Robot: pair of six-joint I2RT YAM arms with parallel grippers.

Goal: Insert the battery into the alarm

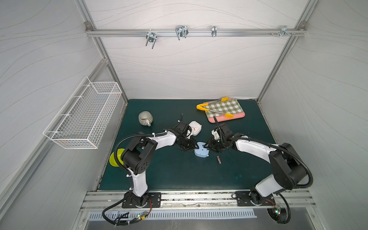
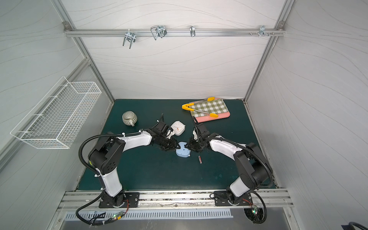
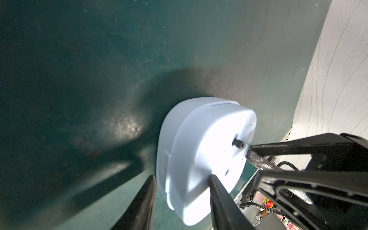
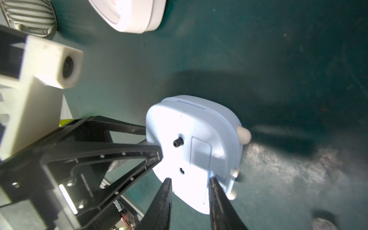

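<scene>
The light blue alarm (image 1: 201, 152) lies on the mat between both grippers, showing a black knob and a panel outline on its face (image 4: 199, 161). My left gripper (image 1: 194, 146) is shut on the alarm's left side. My right gripper (image 1: 207, 145) is part open at the alarm's other side, its fingertips over the casing in the right wrist view; contact is unclear. A small battery (image 1: 218, 159) lies on the mat to the right and nearer the front than the alarm.
A white case (image 1: 194, 128) sits behind the alarm. A striped mug (image 1: 145, 118), a green bowl (image 1: 113, 159), and yellow tongs (image 1: 201, 107) on a pink tray (image 1: 226, 118) with checked cloth lie farther out. The front of the mat is mostly clear.
</scene>
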